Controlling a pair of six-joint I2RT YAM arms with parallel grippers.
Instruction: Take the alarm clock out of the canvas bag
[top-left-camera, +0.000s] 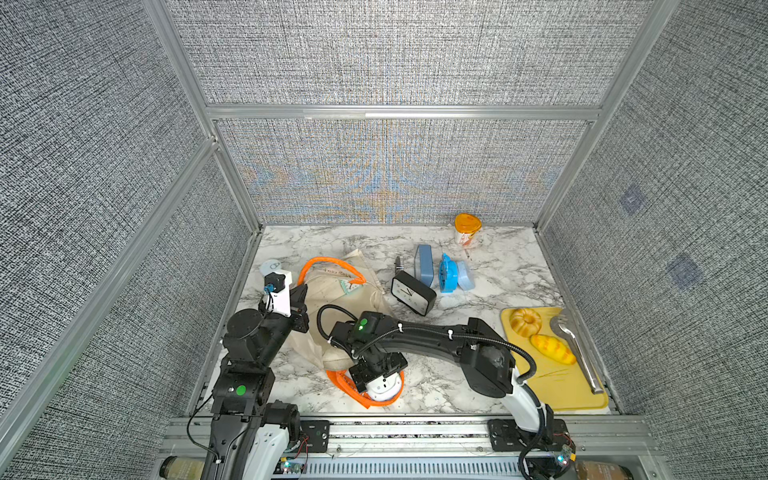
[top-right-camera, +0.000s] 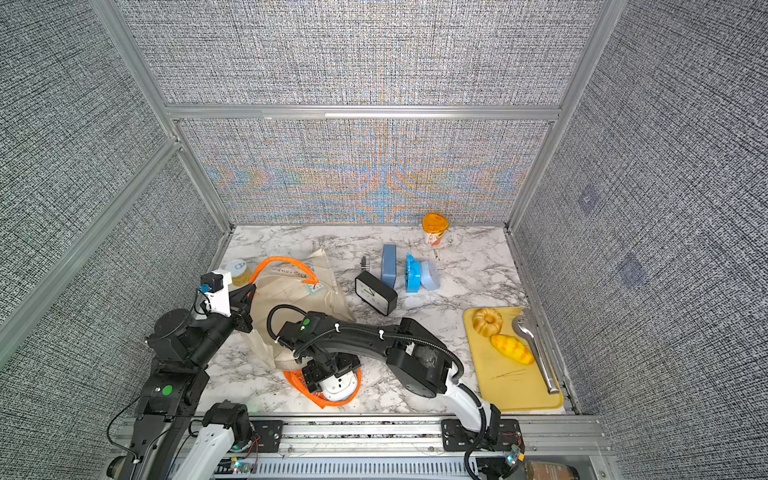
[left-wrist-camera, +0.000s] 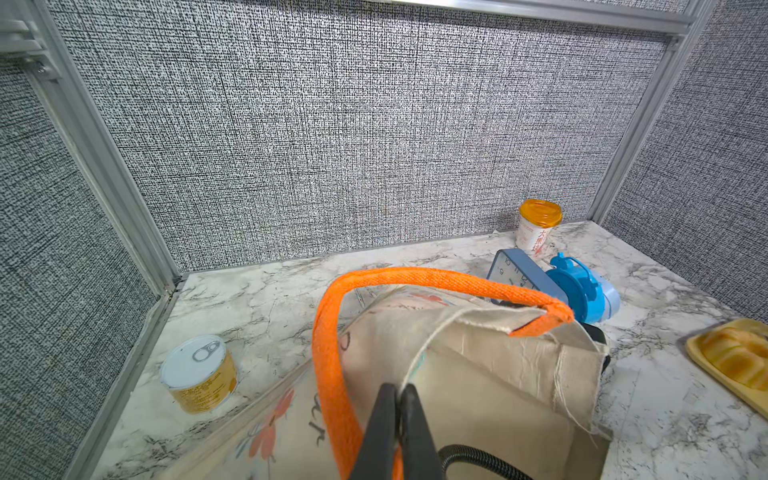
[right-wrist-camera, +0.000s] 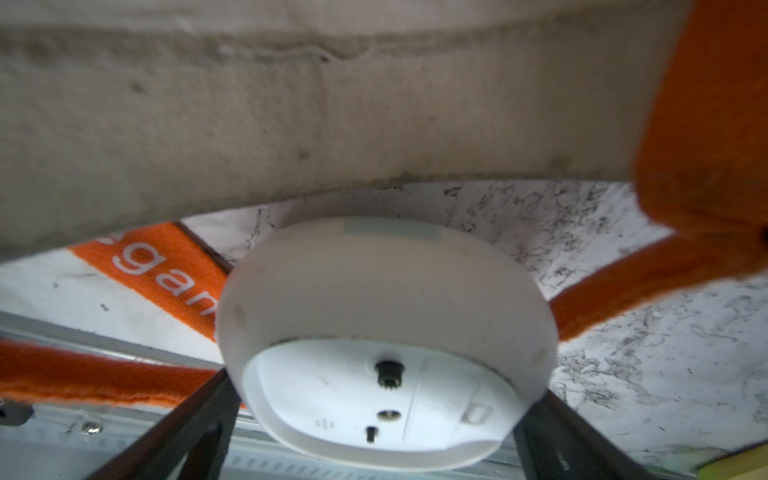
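Observation:
A white rounded alarm clock (right-wrist-camera: 384, 272), its back with small knobs facing up, lies on the marble table outside the beige canvas bag (top-left-camera: 324, 292), by the bag's front edge and within its orange handle loop (top-left-camera: 344, 388). My right gripper is open around this clock, a finger (right-wrist-camera: 180, 436) on either side; whether they touch it cannot be told. At the bag's left side, my left gripper is shut on the canvas edge, close to the other orange handle (left-wrist-camera: 332, 360). The right arm hides part of the bag.
Beyond the bag stand a black clock (top-left-camera: 413, 293), a blue box (top-left-camera: 424, 264) and a blue-capped bottle (top-left-camera: 449, 273). A can (left-wrist-camera: 198, 372) sits left of the bag. The yellow board (top-left-camera: 552, 384) with toy food and tongs is at right.

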